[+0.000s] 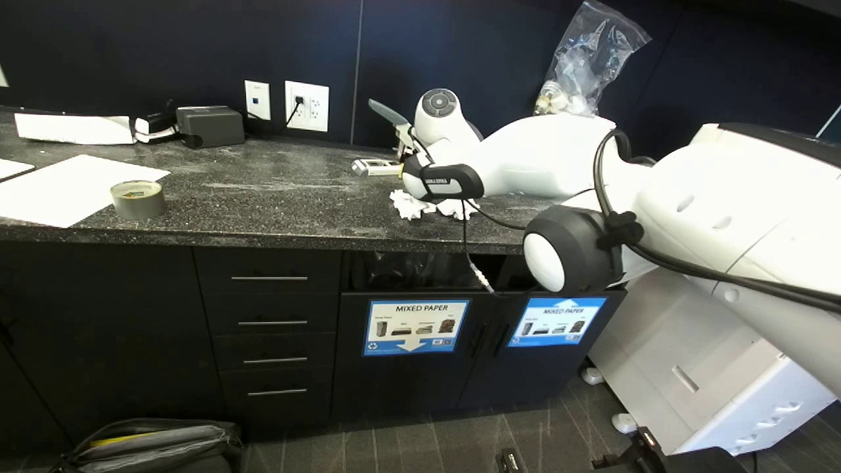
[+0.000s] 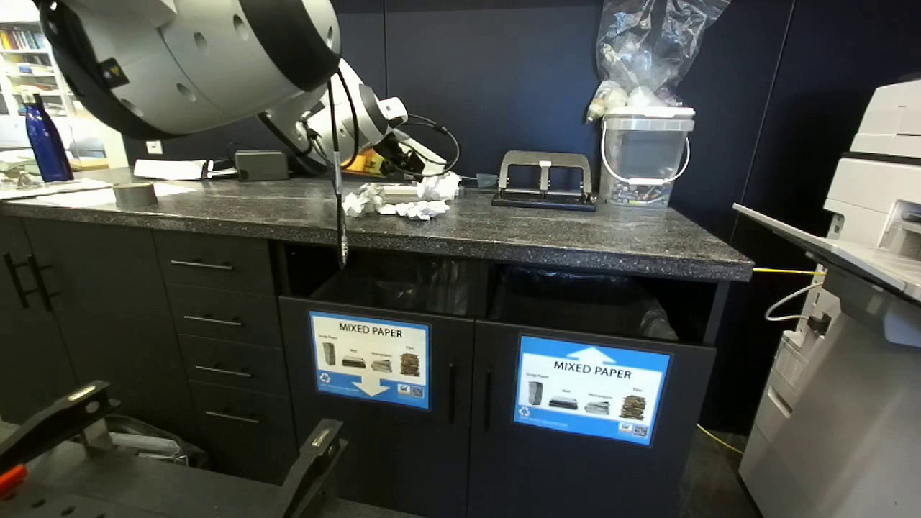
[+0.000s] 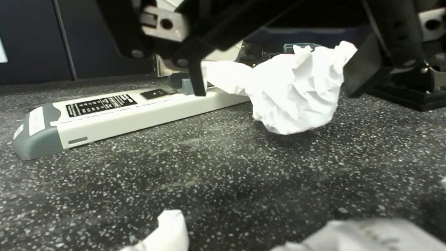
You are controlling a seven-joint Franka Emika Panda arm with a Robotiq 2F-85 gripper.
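A crumpled white paper ball (image 3: 297, 92) fills much of the space between the fingers of my gripper in the wrist view. The fingers stand wide apart, so my gripper is open around the paper. I cannot tell whether either finger touches it. Two more crumpled papers lie nearer the camera, one (image 3: 169, 234) at the lower left and another (image 3: 372, 238) at the lower right. In exterior view 2 crumpled papers (image 2: 414, 208) sit near the counter's front, below the arm. My fingers are mostly hidden in both exterior views.
A long stapler (image 3: 154, 115) lies to the left of the paper. A hole punch (image 2: 544, 181) and a clear bucket (image 2: 643, 160) stand farther right. Two bins marked mixed paper (image 2: 371, 358) are under the counter. A tape roll (image 1: 138, 200) sits to the left.
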